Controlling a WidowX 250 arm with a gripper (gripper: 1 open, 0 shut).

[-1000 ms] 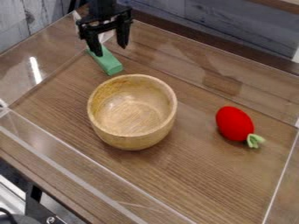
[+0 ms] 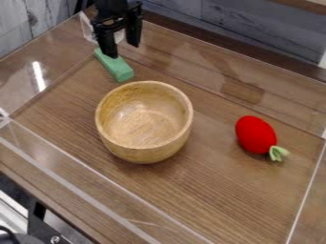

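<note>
My black gripper (image 2: 118, 38) is at the top left of the camera view, open, raised above and behind a green elongated object (image 2: 113, 66) that lies on the wooden table, apart from it. A large pale wooden bowl (image 2: 144, 123) sits in the middle left. A red object with a pale green tip (image 2: 254, 134), like a toy vegetable, lies at the right.
The wooden table (image 2: 230, 200) has free room at the front right and around the back right. A light-coloured item, too small to tell, is partly behind my gripper at the back left edge.
About a second ago my gripper was slightly lower, nearer the green object; it has since moved up and back from it. The bowl and red object have not moved.
</note>
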